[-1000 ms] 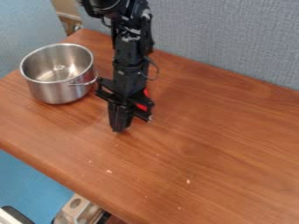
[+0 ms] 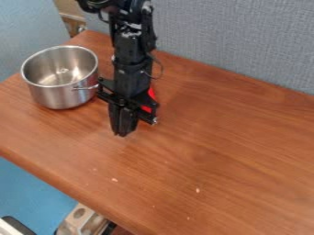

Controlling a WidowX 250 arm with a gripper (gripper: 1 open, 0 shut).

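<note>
My black gripper point(image 2: 123, 122) hangs low over the wooden table, left of centre, its fingers pointing down near the surface. A red object point(image 2: 150, 99) sits just behind it, mostly hidden by the gripper and arm; what it is I cannot tell. The dark fingers overlap, so whether they are open or hold anything is unclear. A steel pot point(image 2: 59, 72) stands to the left of the gripper.
The wooden table point(image 2: 221, 165) is bare across its right side and front. A grey wall point(image 2: 233, 41) runs along the back. Beyond the table's left edge is a blue surface point(image 2: 25, 197).
Over the last second my gripper and arm have shifted slightly left, and a little more of the red object shows behind them. The pot has not visibly moved.
</note>
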